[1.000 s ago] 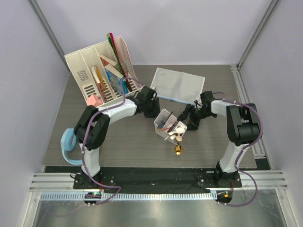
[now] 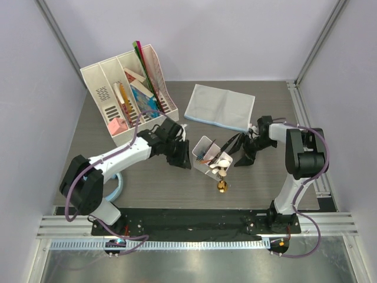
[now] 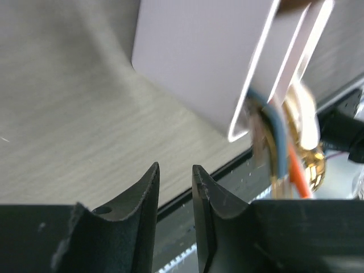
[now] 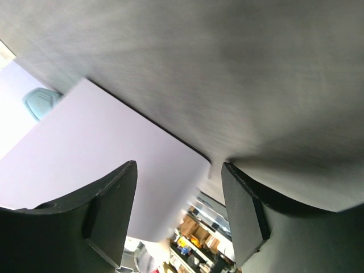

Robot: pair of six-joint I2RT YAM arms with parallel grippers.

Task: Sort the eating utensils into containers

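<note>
A white sectioned caddy (image 2: 201, 147) stands mid-table, packed with utensils (image 2: 214, 160), several pale handles and a gold-coloured piece jutting toward the front. In the left wrist view the caddy's wall (image 3: 193, 62) rises above my open left gripper, with blurred utensils (image 3: 278, 142) at its right. My left gripper is just left of the caddy, holding nothing. My right gripper stands open at the caddy's right side, close to a white panel (image 4: 131, 136).
A large white organiser (image 2: 106, 88) with books and long sticks stands back left. A pale mat (image 2: 219, 103) lies at the back centre. A blue curved object (image 2: 115, 191) is partly behind the left arm. The front-left table is mostly clear.
My left gripper has moved toward the front of the table beside the caddy. My right gripper has shifted slightly forward and right.
</note>
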